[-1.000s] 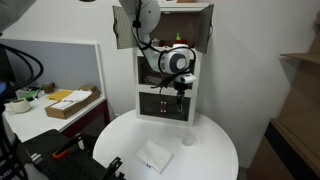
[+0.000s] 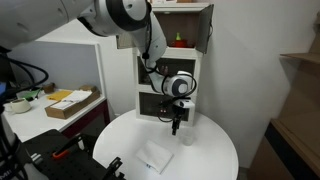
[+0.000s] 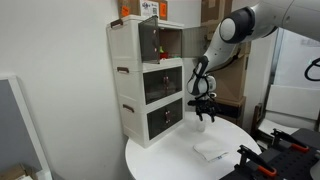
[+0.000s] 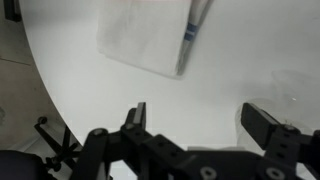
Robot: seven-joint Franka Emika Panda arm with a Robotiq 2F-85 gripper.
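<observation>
My gripper is open, its two dark fingers wide apart with only bare white tabletop showing between them. In exterior view 1 the gripper (image 2: pixel 174 128) hangs low over the round table, just left of a clear cup (image 2: pixel 188 139). The wrist view shows part of this see-through cup (image 4: pixel 288 92) at the right, by the right finger. A folded white cloth (image 2: pixel 154 154) lies flat toward the table's front. In the wrist view a thin pen-like item with a blue band (image 4: pixel 190 32) lies along the edge of the cloth (image 4: pixel 145 33).
Behind the table stands a white cabinet (image 3: pixel 133 65) with dark drawers and open shelves. A cardboard box (image 2: pixel 75 103) sits on a side surface at the left. The table's right side (image 2: pixel 215 150) is clear.
The arm has come down from in front of the cabinet, bringing my gripper lower, close to the tabletop beside the cup. The cup and cloth have stayed in place.
</observation>
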